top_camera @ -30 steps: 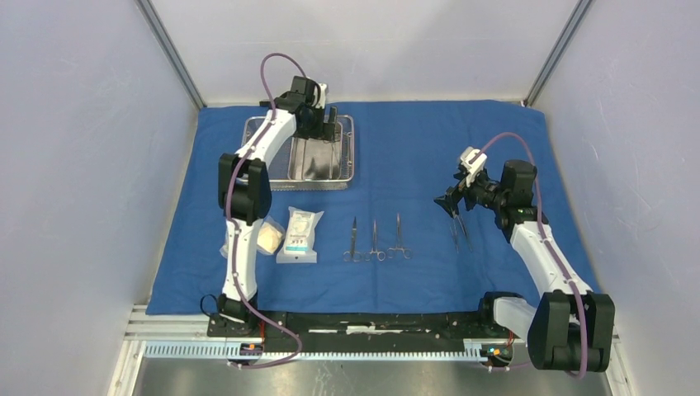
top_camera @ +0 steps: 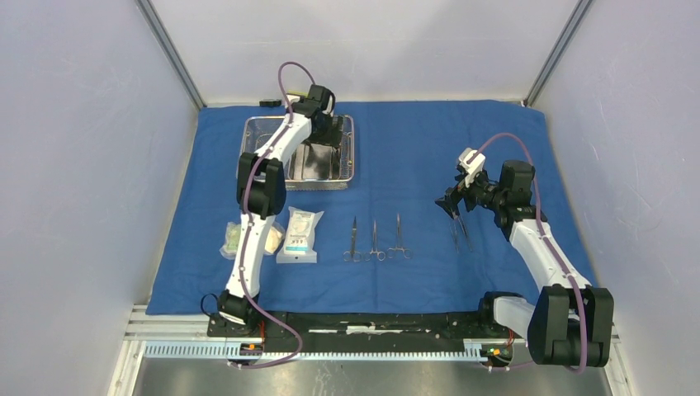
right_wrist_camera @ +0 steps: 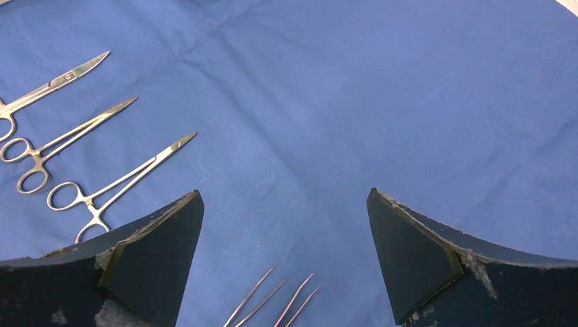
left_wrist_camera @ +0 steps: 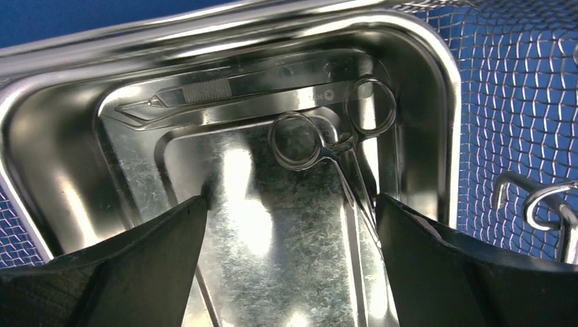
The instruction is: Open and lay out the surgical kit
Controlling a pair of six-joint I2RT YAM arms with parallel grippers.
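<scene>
My left gripper hangs open over the steel tray (left_wrist_camera: 54,157), which sits in a mesh basket at the back left. Inside the tray lie ring-handled scissor-like forceps (left_wrist_camera: 302,161), partly hidden by a finger, and slim tweezers or handles (left_wrist_camera: 204,91) along one side. My right gripper is open above the cloth, with tweezers (right_wrist_camera: 248,297) beneath it. Scissors (right_wrist_camera: 65,79) and two clamps (right_wrist_camera: 88,125) lie in a row on the cloth at centre front.
Clear packets (top_camera: 299,235) lie at front left beside the left arm. The blue cloth (top_camera: 413,148) is bare between the tray and the right arm. Walls bound the sides and back.
My left gripper and arm have moved a little to the right over the tray. The right arm is almost unchanged.
</scene>
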